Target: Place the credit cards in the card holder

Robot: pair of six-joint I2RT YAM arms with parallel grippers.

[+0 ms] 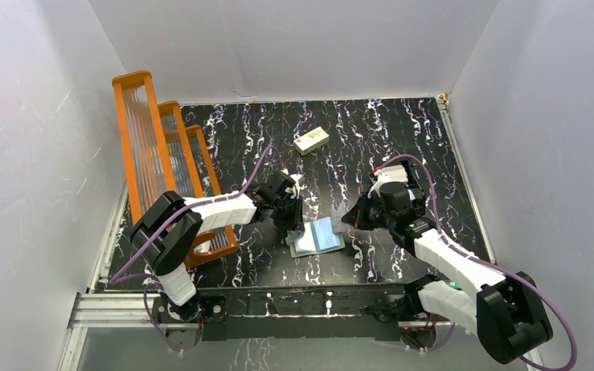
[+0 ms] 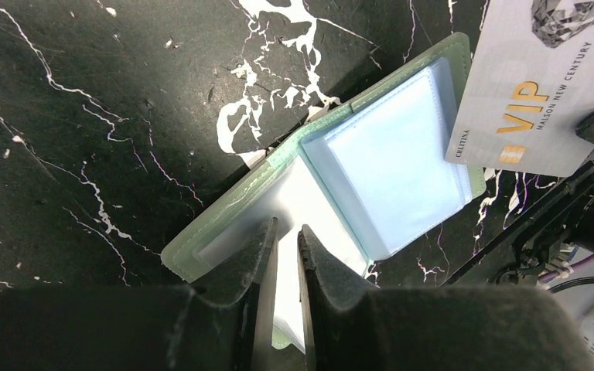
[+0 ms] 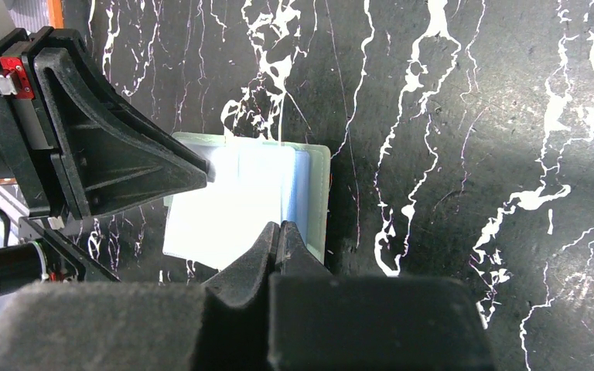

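The card holder (image 1: 329, 251) lies open on the table, green-edged, with a white clear-sleeved page (image 3: 205, 232) and a pale blue page (image 2: 394, 162). My left gripper is at the white page, its narrow fingers shut on the clear sleeve there. A silver VIP card (image 2: 503, 93) stands on edge above the blue page's outer side. My right gripper is shut on this thin card, which shows edge-on as a pale line in the right wrist view. The card's lower edge looks close to the blue page; whether they touch cannot be told.
A small cream box (image 1: 311, 141) sits toward the back of the table. Orange-framed racks (image 1: 172, 147) stand along the left side, behind the left arm. Dark marble table is free between the box and the holder.
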